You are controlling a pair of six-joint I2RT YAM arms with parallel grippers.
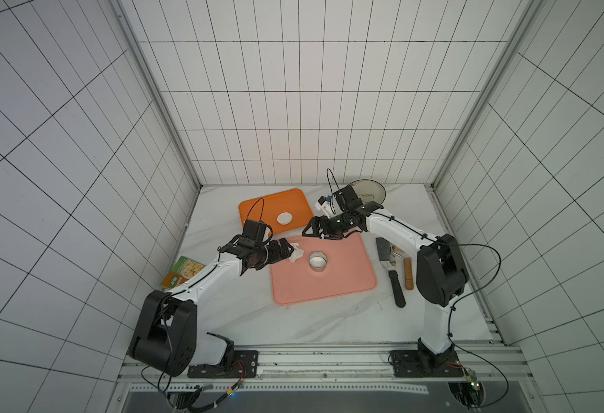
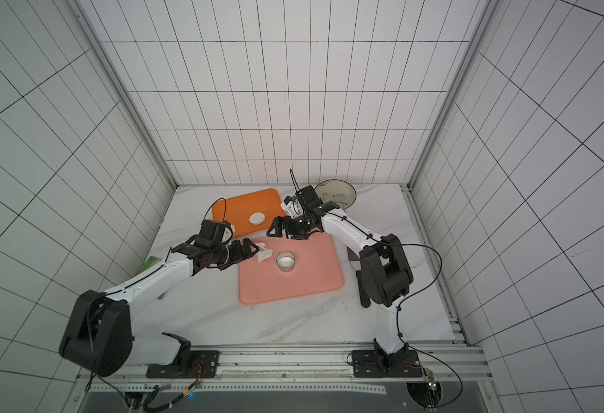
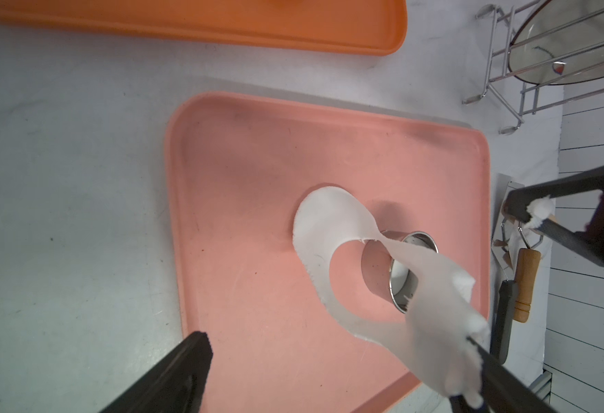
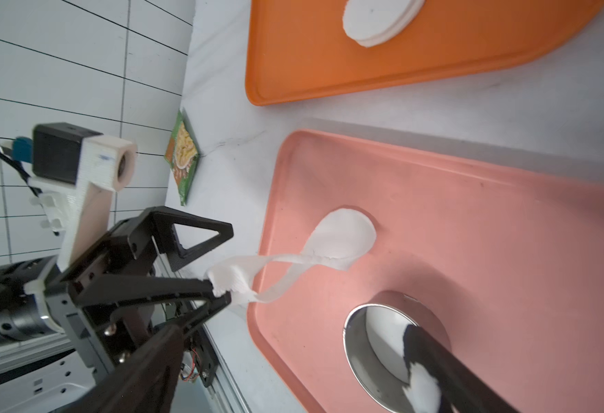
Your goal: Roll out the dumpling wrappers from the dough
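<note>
On the pink tray stands a metal ring cutter with white dough inside. A ring-shaped dough scrap stretches from the tray up to one finger of my open left gripper, where it clings. My right gripper is open above the tray's back, to the right of the left one, with white bits of dough on a finger. On the orange tray behind lie white dough rounds.
A wire rack with a pan stands at back right. A scraper and wooden-handled tool lie right of the pink tray, a green packet at the left. The front counter is clear.
</note>
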